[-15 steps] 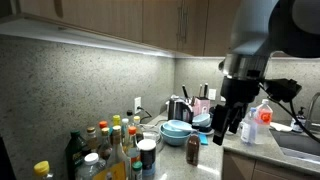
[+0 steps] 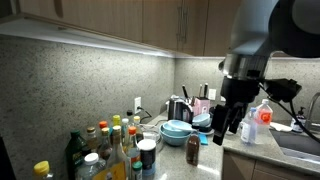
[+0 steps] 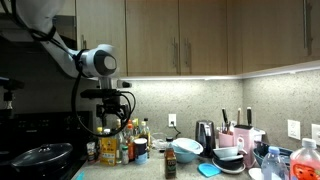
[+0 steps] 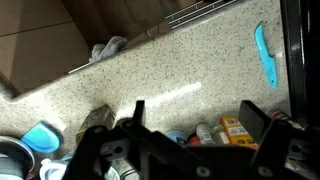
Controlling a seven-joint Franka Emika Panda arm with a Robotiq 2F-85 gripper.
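My gripper stands open above the counter, with speckled counter and bottle tops showing between its fingers. In exterior view 1 the gripper [image 2: 220, 132] hangs at the right, high and clear of the objects. A brown bottle [image 2: 193, 150] stands upright on the counter, apart from the gripper; exterior view 2 shows the same brown bottle [image 3: 170, 162] right of the arm. Flat on the counter in the wrist view lies a turquoise knife-like utensil [image 4: 265, 54]. Below the gripper's fingers, partly hidden, are bottle tops and a yellow package [image 4: 236, 131].
Several bottles [image 2: 117, 160] crowd along the wall beside a dark-and-white canister [image 2: 148, 152]. Light-blue bowls [image 2: 177, 131] sit farther back. A black pan [image 3: 42, 157] rests on the stove at the left. A grey cloth [image 4: 108, 49] lies at the counter's edge. Mid-counter is clear.
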